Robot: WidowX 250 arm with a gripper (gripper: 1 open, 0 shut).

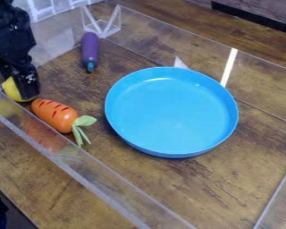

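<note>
My black gripper (19,79) is at the far left, low over a yellow object (12,90) that it partly hides; whether its fingers are around it or just above it is unclear. An orange toy carrot (54,114) with green leaves lies just to the right of the yellow object. A purple object (90,50), long and rounded, lies further back. A large blue plate (172,112) sits in the middle right.
Clear plastic walls (119,195) bound the wooden work area, running along the left front, back and right. Bare wood lies in front of the plate and to its right.
</note>
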